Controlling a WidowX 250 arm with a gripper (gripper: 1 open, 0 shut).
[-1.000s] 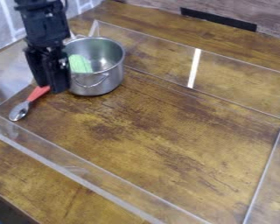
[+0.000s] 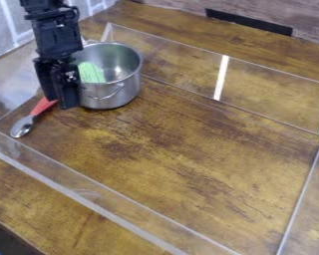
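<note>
A black gripper [image 2: 59,92] hangs low at the upper left, just left of a steel pot [image 2: 116,93], over a spoon with a red handle and metal head [image 2: 21,128] that lies on the wooden board. A pale green object [image 2: 91,72] sits inside the pot. The fingertips partly cover the red handle; I cannot tell how far apart they are or whether anything is between them.
Clear plastic walls [image 2: 221,78] border the wooden work surface [image 2: 202,159], whose middle and right are empty. A dark wall strip runs along the top right.
The gripper has shifted slightly over the last second, staying beside the pot above the spoon. The pot and spoon look unmoved.
</note>
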